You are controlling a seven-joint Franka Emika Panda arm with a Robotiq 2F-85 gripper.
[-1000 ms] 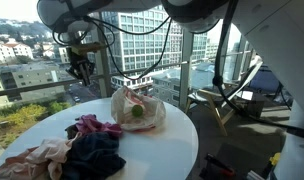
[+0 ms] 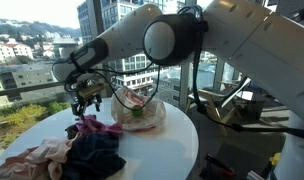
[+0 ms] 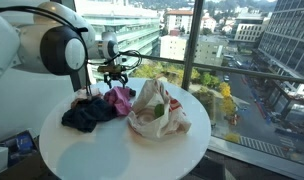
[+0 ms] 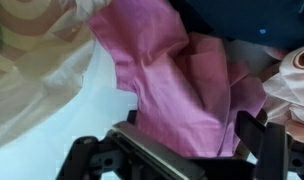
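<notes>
A pink cloth point(image 4: 177, 85) lies crumpled on the white round table, below my open gripper in the wrist view. Nothing shows between its fingers. In exterior view 1 the gripper point(image 2: 84, 106) hangs close over the cloth point(image 2: 92, 125); whether they touch I cannot tell. Exterior view 2 has the gripper point(image 3: 116, 78) just above the pink cloth point(image 3: 119, 100). Dark navy cloth point(image 2: 92, 156) lies next to it, with pale pink cloth point(image 2: 37, 160) just beyond the navy.
A whitish plastic bag point(image 3: 158, 112) with something green in it point(image 3: 173, 123) stands beside the cloths. The round table point(image 3: 112, 158) is bare toward its near edge. Large windows stand behind it, and a folding chair point(image 2: 224, 105) is off to the right.
My arm has come down from high above the table, and the gripper is now low over the pink cloth. The cloths and bag have not moved.
</notes>
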